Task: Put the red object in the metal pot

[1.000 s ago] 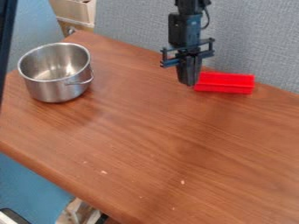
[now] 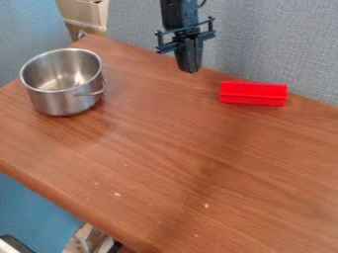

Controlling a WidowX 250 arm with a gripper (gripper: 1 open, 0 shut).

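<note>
A red box-shaped object (image 2: 254, 93) lies lengthwise on the wooden table near its back edge, right of centre. The shiny metal pot (image 2: 63, 83) stands upright at the left, its opening facing up and a handle on its right side. My gripper (image 2: 191, 67) hangs near the back edge, between the two and closer to the red object, apart from it on the left. Its dark fingers look close together, but at this size I cannot make out the gap between them. Nothing red shows at the fingers.
Bare wooden table (image 2: 185, 158) fills the middle and front. A grey wall panel (image 2: 264, 44) rises right behind the back edge. Pale boxes (image 2: 86, 12) sit beyond the far left corner.
My gripper has moved left and slightly up, away from the red object. The red object and the pot have stayed in place.
</note>
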